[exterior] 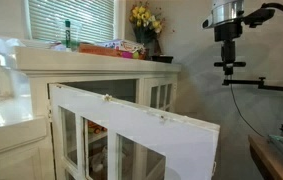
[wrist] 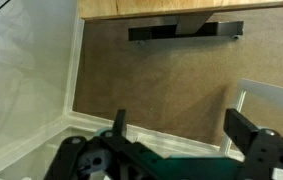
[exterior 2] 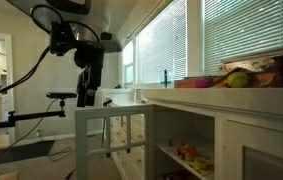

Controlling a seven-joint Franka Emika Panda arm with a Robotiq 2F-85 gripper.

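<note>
A white cabinet door [exterior: 166, 133] with window openings stands swung out from the cabinet under the counter. In the second exterior view, the same door [exterior 2: 120, 112] is ajar beside the dark interior, where small orange and red items [exterior 2: 191, 155] lie on a shelf. My gripper [exterior: 228, 74] hangs in the air, higher than the door and beyond its outer end in the first exterior view. From the wrist, the two black fingers of my gripper stand far apart, with bare brown floor showing between them. Part of the door frame [wrist: 271, 93] shows at the right.
The counter [exterior: 91, 62] carries a green bottle [exterior: 68, 36], boxes and a vase of yellow flowers [exterior: 146, 22]. A wooden tabletop edge [wrist: 161, 8] with a black bar [wrist: 186, 31] lies at the top of the wrist view. Open floor [wrist: 161, 75] spreads below the gripper.
</note>
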